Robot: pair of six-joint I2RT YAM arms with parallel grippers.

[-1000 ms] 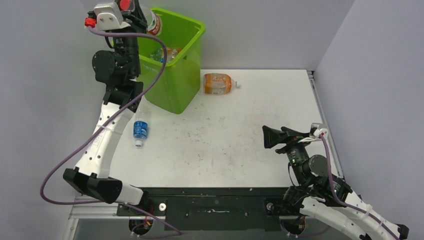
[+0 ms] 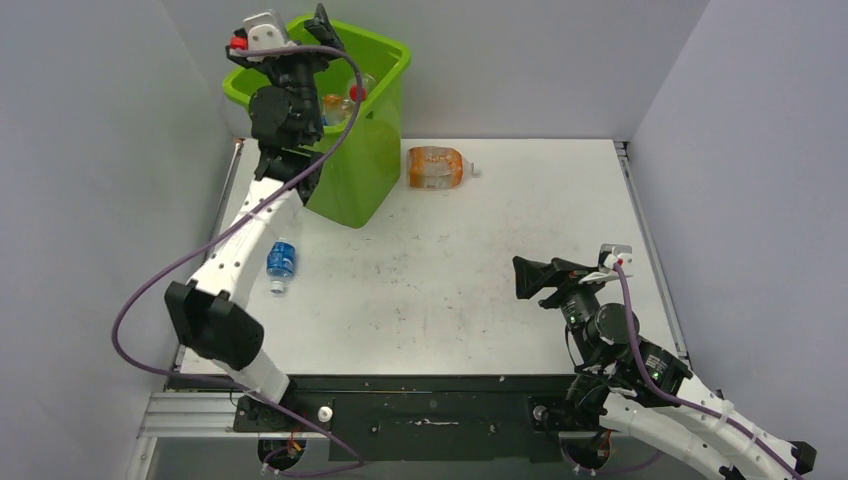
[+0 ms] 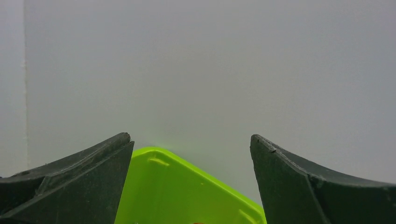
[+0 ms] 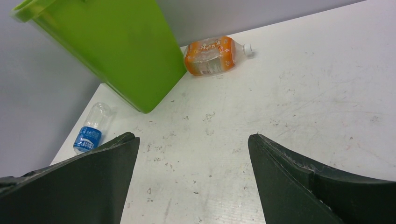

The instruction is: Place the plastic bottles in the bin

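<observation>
Over the green bin [image 2: 372, 150] at the back left, my left gripper stands open with nothing between its fingers. Inside the bin lie a bottle with a red cap [image 2: 357, 93] and an orange-labelled bottle [image 2: 335, 108], partly hidden by the arm and rim. On the table right of the bin, another orange-labelled bottle [image 2: 436, 168] rests on its side. A blue-labelled clear bottle [image 2: 281, 262] lies in front of the bin, beside the left arm. My right gripper is open and empty above the table's right side, away from both bottles.
The middle and right of the white table [image 2: 430, 290] are bare. Grey walls [image 2: 520, 70] close in the back and both sides. A purple cable [image 2: 190, 262] loops along the left arm.
The red-capped bottle was in my left gripper over the bin and is now inside the bin, the gripper opened. The left arm shifted right. My right gripper moved slightly left.
</observation>
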